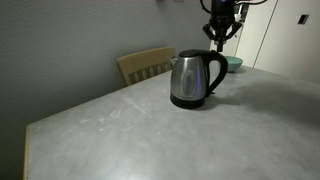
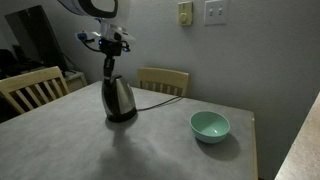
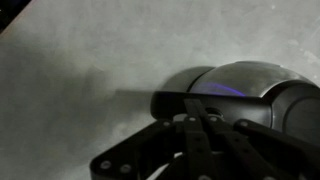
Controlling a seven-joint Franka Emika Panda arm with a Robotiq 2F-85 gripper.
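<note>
A silver and black electric kettle (image 1: pixel 189 79) stands upright on the grey table, its black handle (image 1: pixel 217 72) turned to the right in exterior view 1. My gripper (image 1: pixel 220 48) points down right at the top of that handle. In the wrist view the shut fingers (image 3: pixel 196 108) reach the black handle (image 3: pixel 225 106), with the kettle's round lid at the right edge. Nothing shows between the fingers, and whether they touch the handle I cannot tell. In exterior view 2 the gripper (image 2: pixel 108 76) is above the kettle (image 2: pixel 121 101), on its handle side.
A mint green bowl (image 2: pixel 210 126) rests on the table, well apart from the kettle. A dark cord (image 2: pixel 160 104) runs behind the kettle. Wooden chairs (image 1: pixel 146 63) stand at the table's edge. Much of the grey tabletop (image 1: pixel 120 130) is bare.
</note>
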